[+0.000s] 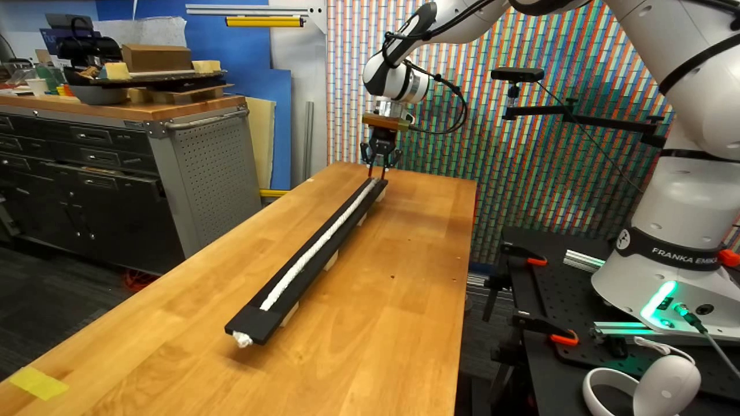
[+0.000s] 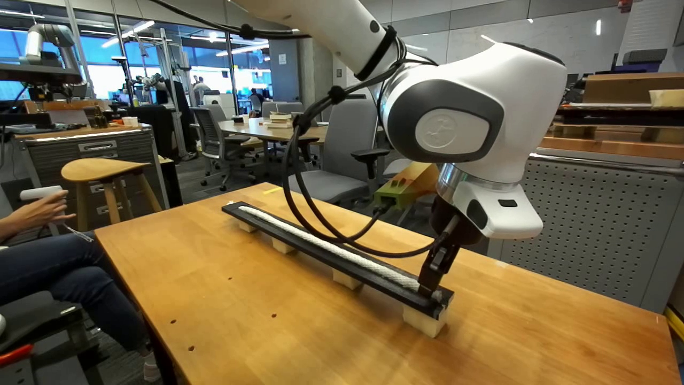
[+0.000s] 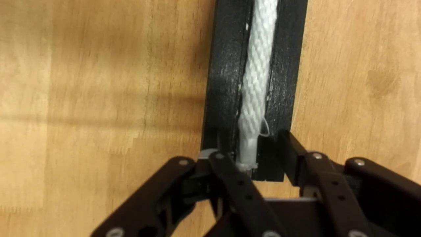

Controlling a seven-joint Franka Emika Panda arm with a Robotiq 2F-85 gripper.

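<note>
A white braided rope [image 1: 303, 263] lies along the channel of a long black board [image 1: 255, 323], and its near end pokes out past the board. In the wrist view, the other rope end [image 3: 247, 152], wrapped in clear tape with a loose thread beside it, rests in the channel near the board's end. My gripper [image 1: 376, 173] is low over that far end, its fingers [image 3: 290, 148] parted on either side of the rope. Gaps show between the rope and both fingers, so it is not gripped. Exterior view 2 has the fingertips [image 2: 426, 287] down at the board's surface.
Small wooden blocks [image 2: 423, 320] hold the board above the wooden table [image 1: 388, 326]. Bare tabletop lies on both sides. A cable loop [image 2: 359, 244] hangs from the arm over the board in exterior view 2. A seated person [image 2: 83, 289] is beside the table.
</note>
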